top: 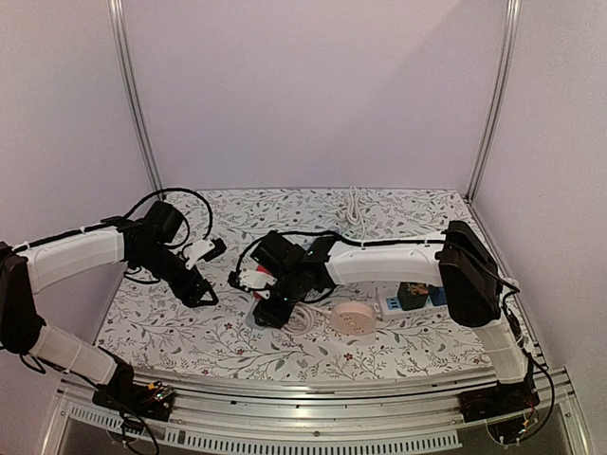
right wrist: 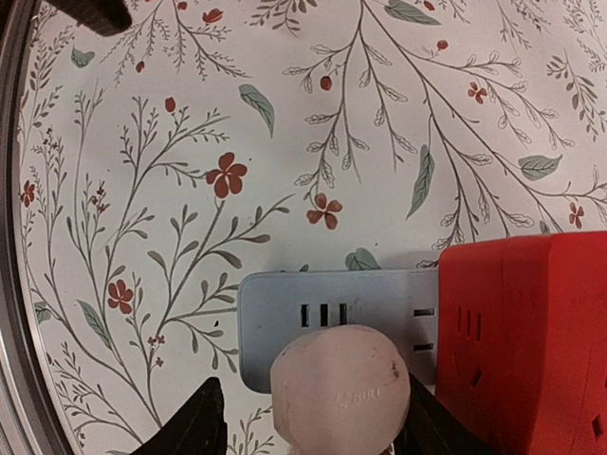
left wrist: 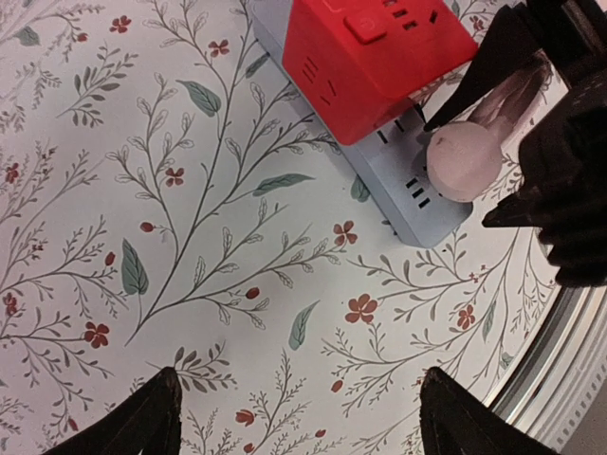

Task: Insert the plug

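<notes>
A pale pink round plug (right wrist: 341,389) with a cable sits on the bare end of a grey power strip (right wrist: 398,294). In the right wrist view several slots show uncovered beside it; whether its prongs enter the strip is hidden. A red block-shaped plug (left wrist: 370,57) covers the strip's middle. Around the pink plug, my right gripper is open; in the left wrist view its lower finger (left wrist: 526,209) is clear of the plug. My left gripper (top: 211,275) hangs open and empty, left of the strip.
A pink disc-shaped object (top: 353,318) lies right of the right gripper, beside coiled cable (top: 302,320). Farther right is a white strip (top: 390,304) with a dark block (top: 413,296). Another cable (top: 354,210) lies at the back. The front left table is clear.
</notes>
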